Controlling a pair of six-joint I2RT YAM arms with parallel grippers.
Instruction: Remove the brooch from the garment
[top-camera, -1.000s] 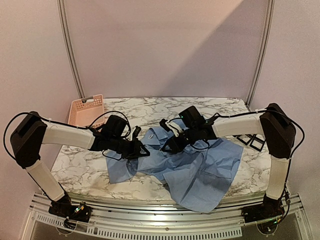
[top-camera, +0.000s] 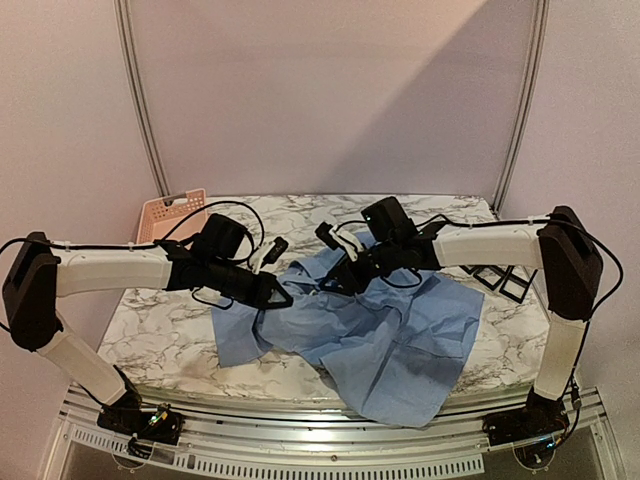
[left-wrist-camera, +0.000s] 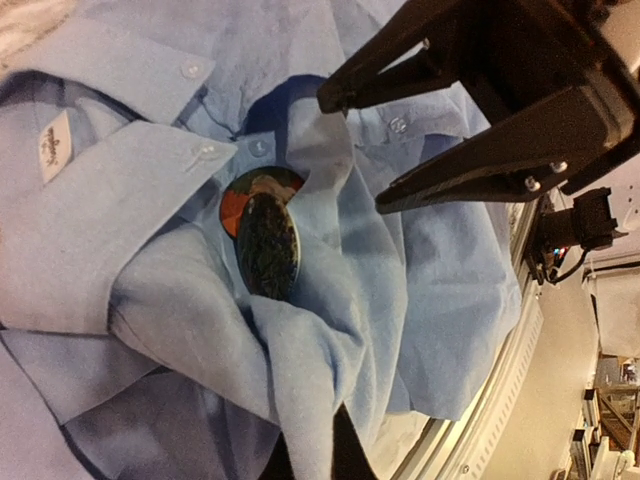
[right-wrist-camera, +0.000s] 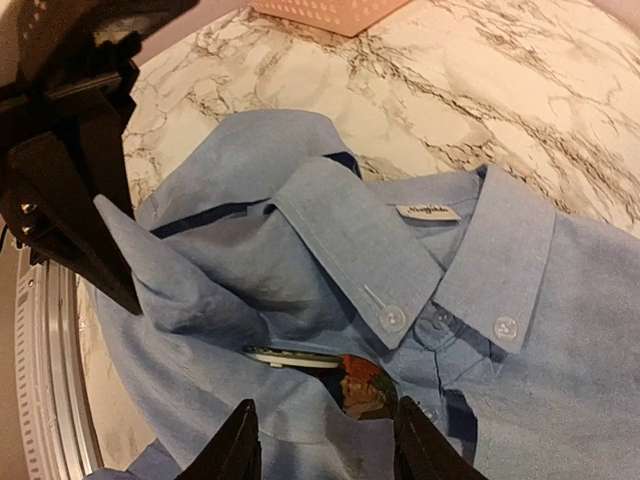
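The light-blue shirt (top-camera: 400, 370) lies rumpled on the marble table. Two overlapping brooch pieces show near the collar: a red and green round disc (left-wrist-camera: 236, 200) and a dark oval (left-wrist-camera: 268, 248) standing out from the cloth. In the right wrist view the oval is edge-on, beside the coloured disc (right-wrist-camera: 366, 386). My left gripper is shut on a raised fold of shirt, just below the brooch in its own view. My right gripper is open, fingers apart above the cloth near the brooch, nothing held. The brooch's fastening is hidden.
A pink basket (top-camera: 172, 215) stands at the back left. Dark square frames (top-camera: 514, 287) lie on the right side of the table. Bare marble (top-camera: 300, 215) shows behind the shirt, whose lower part hangs over the front edge.
My left gripper has shifted slightly up in the top view since a second ago, and the shirt's folds between the arms have shifted. My right gripper has moved a little left.
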